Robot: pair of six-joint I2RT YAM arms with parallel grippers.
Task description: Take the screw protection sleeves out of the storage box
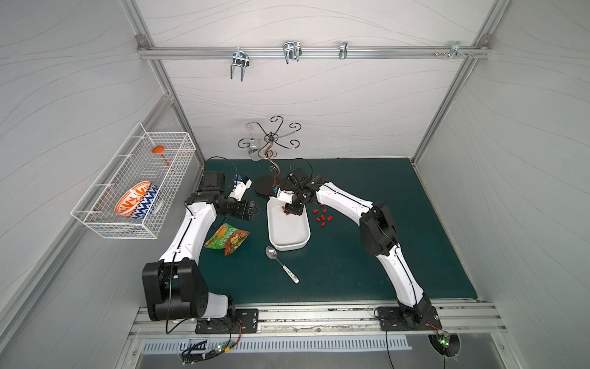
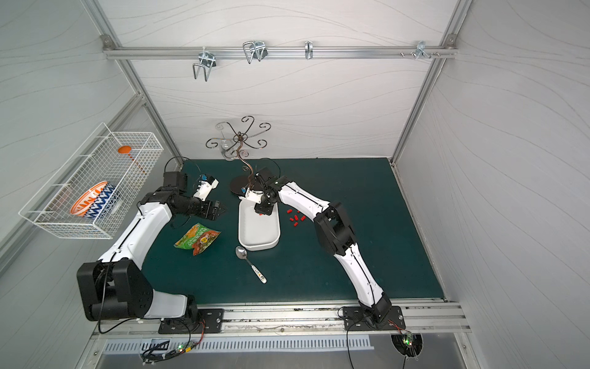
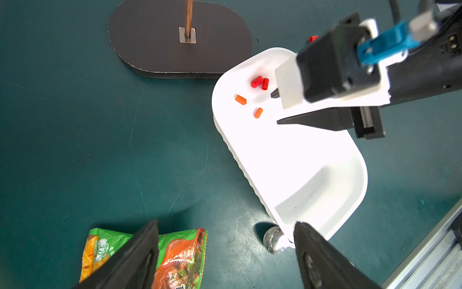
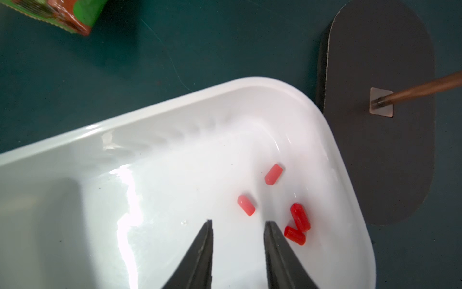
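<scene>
A white storage box [image 3: 288, 183] lies mid-table. At its far end are several red sleeves [image 4: 300, 216], two close together and others apart. My right gripper hangs over that end, open, with empty space between its fingertips. My left gripper stands open left of the box, above the table beside the snack bag, holding nothing.
More red sleeves [image 1: 322, 217] lie on the table right of the box. A metal rack's base [image 4: 380, 168] borders the far end. A spoon [image 1: 282, 264] and snack bag [image 1: 226, 238] lie near. A wire basket [image 1: 135, 227] is at left.
</scene>
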